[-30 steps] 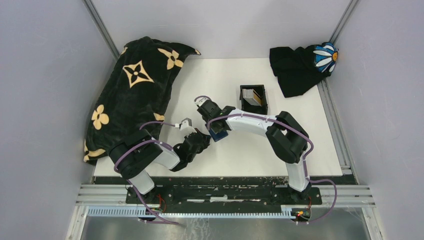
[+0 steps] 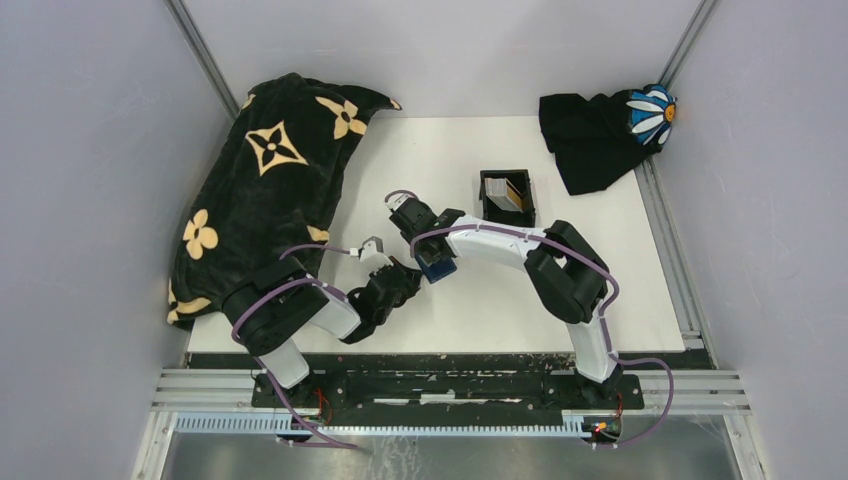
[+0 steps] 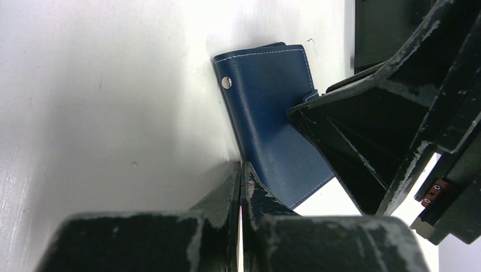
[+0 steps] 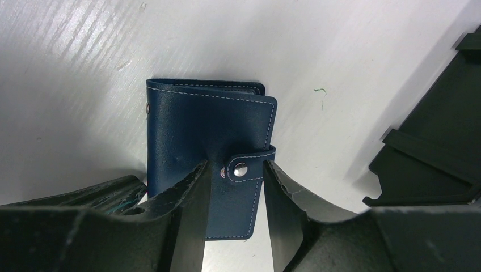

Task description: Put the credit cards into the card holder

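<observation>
A dark blue card holder (image 4: 207, 127) with a snap strap lies closed on the white table. My right gripper stands open above it, its fingertips on either side of the strap's snap (image 4: 240, 169). At the holder's folded spine is my left gripper, its fingers together and tips against that edge. Whether they pinch any of the leather is hidden. In the top view, the holder (image 2: 437, 268) is partly covered by the right arm. Pale and tan cards (image 2: 503, 194) stand in the black box.
The open black box (image 2: 531, 207) stands behind the right arm. A black patterned blanket (image 2: 270, 180) covers the left side, and a black cloth (image 2: 590, 145) lies at the back right. Bare table shows at the back middle and front.
The right arm has shifted slightly to the left, staying over the card holder. My left arm, the holder and the box look unmoved.
</observation>
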